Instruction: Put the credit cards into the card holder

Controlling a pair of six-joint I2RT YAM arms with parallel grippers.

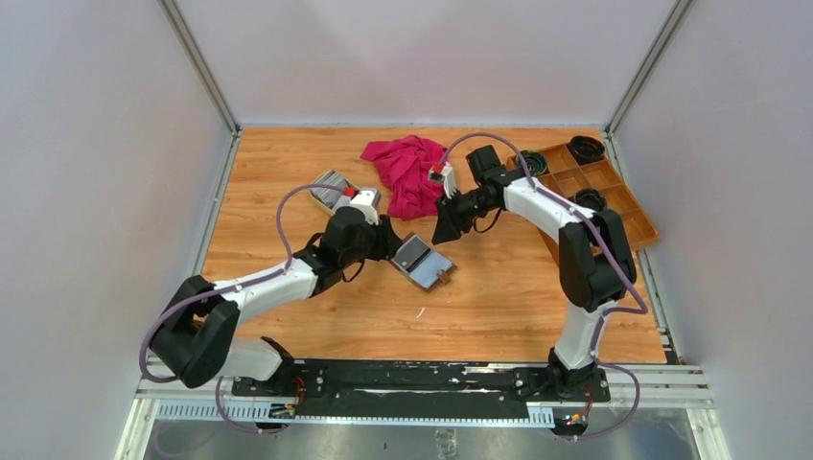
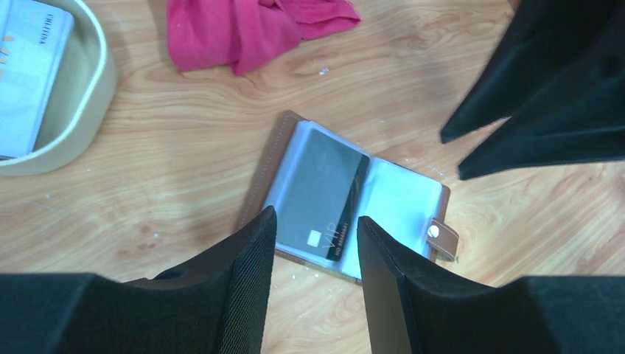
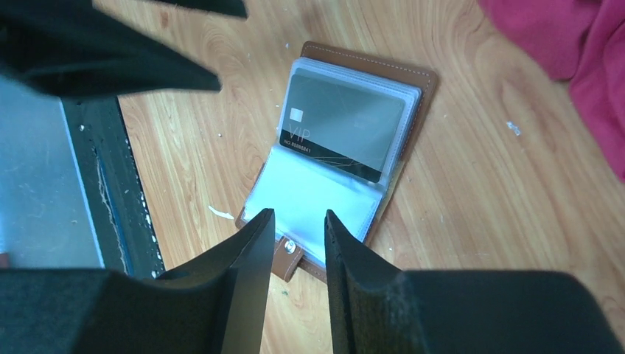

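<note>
The card holder point(image 1: 445, 276) lies spread out on the table, brown with clear sleeves and a snap strap. A dark VIP card point(image 3: 343, 127) lies flat within the outline of one sleeve; the other sleeve is clear and pale. Left of the holder hovers my left gripper, open and empty. My right gripper stands part open above the holder's upper right side, nothing between its fingers. More cards point(image 2: 29, 66) sit in an oval box point(image 1: 331, 178) at the upper left, partly hidden by the left arm from above.
A crumpled pink cloth point(image 1: 407, 172) lies behind the holder. At the right stands a wooden divided tray point(image 1: 628, 216) with dark coils. A small white scrap point(image 1: 420, 312) rests in front of the holder; the front table area is otherwise clear.
</note>
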